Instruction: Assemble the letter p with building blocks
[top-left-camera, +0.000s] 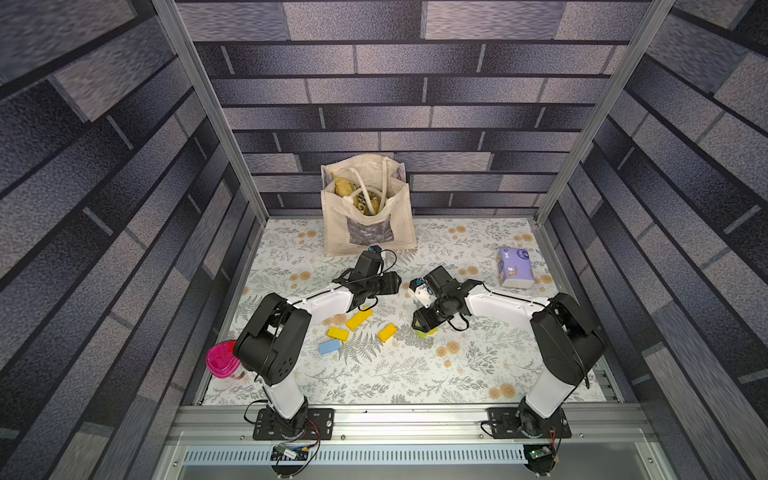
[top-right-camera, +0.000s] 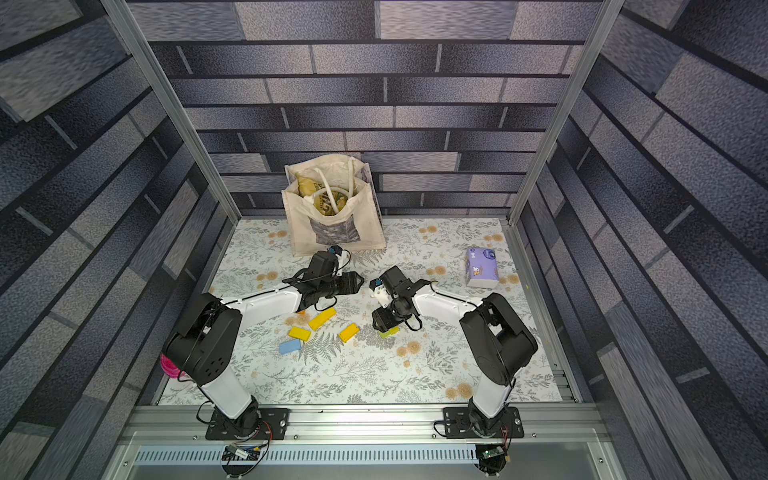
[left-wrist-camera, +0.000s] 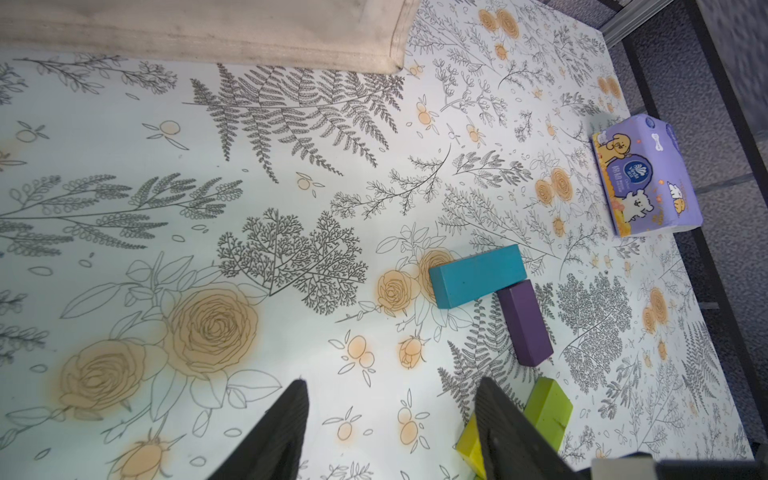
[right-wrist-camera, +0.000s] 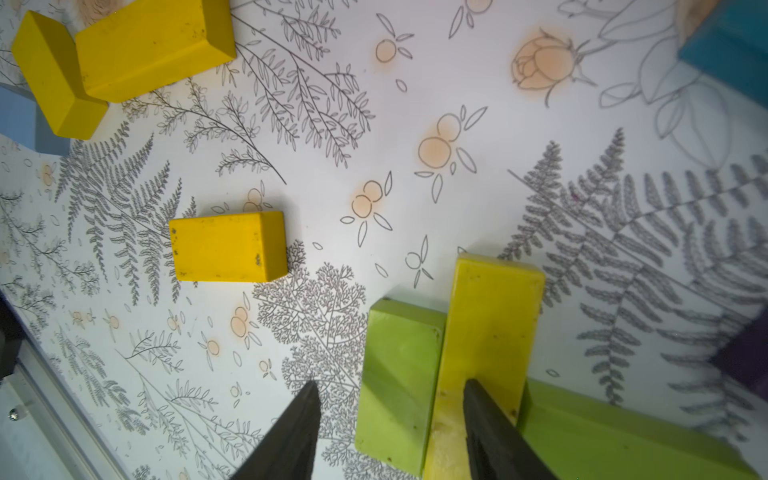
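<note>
My right gripper stands part open, low over a yellow bar (right-wrist-camera: 489, 320) lying alongside a green block (right-wrist-camera: 400, 376), with a longer green block (right-wrist-camera: 624, 448) behind it to the right. My open left gripper hangs over bare table with nothing between its fingers. In the left wrist view a teal block (left-wrist-camera: 476, 276) touches a purple block (left-wrist-camera: 524, 324). Loose yellow blocks (right-wrist-camera: 228, 248) and a light blue block (top-left-camera: 329, 346) lie toward the front left.
A cloth bag (top-left-camera: 368, 236) with yellow contents stands at the back. A purple tissue pack (top-left-camera: 515, 268) is at the right, pink containers (top-left-camera: 224, 360) at the front left. The front middle table is fairly clear.
</note>
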